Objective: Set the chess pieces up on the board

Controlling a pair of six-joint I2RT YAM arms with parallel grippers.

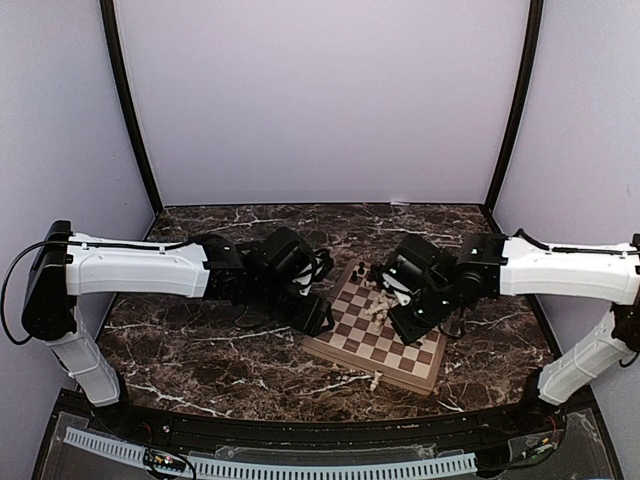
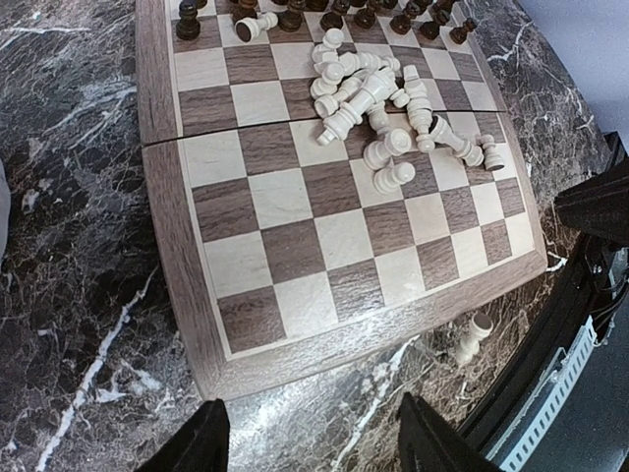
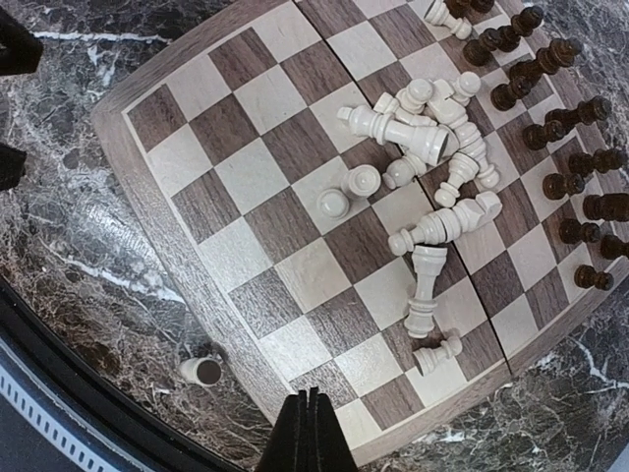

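Observation:
The chessboard (image 2: 285,211) carries a heap of white pieces (image 3: 447,147), most lying on their sides. Two white pieces (image 3: 346,193) stand apart from the heap. Dark pieces (image 3: 565,118) are grouped along the far side. One white piece (image 2: 474,339), slightly blurred, is off the board beyond its front edge; from above the same piece (image 1: 375,381) shows near the table's front. My right gripper is over the board's edge, fingers together, nothing between them, that piece well outside them. My left gripper is open and empty, beside the board's left corner.
A black rail (image 1: 300,425) runs along the table's front, close to the loose piece. Bare marble tabletop (image 1: 190,360) spreads left of the board. The board's near left squares are clear.

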